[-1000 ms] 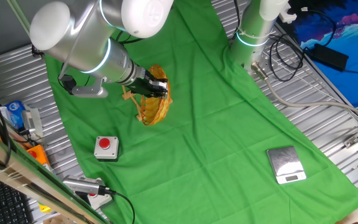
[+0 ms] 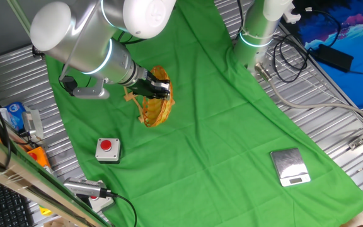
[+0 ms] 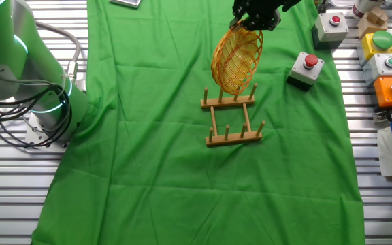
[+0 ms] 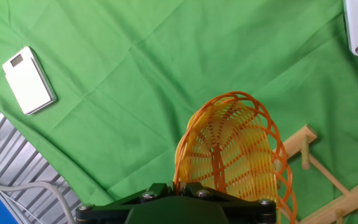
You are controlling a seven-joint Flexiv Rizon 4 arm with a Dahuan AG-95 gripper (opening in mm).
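Observation:
A yellow-orange woven basket (image 3: 237, 61) hangs tilted on its side over the wooden peg rack (image 3: 233, 139). My gripper is shut on the basket's rim, as the wrist view shows. That same view has the basket's hollow (image 4: 229, 149) facing the camera, with the rack (image 4: 347, 200) partly behind it at lower right. In exterior view 1 the gripper (image 2: 167, 91) overlaps the basket (image 2: 161, 112), which hides most of the rack. Whether the basket's lower edge touches the pegs cannot be told.
A red-button box (image 2: 107, 150) stands on the green cloth near the rack. A small silver scale (image 2: 290, 167) lies far off. My own arm's base (image 3: 53, 109) stands at the cloth's side. Much of the cloth (image 3: 162, 184) is bare.

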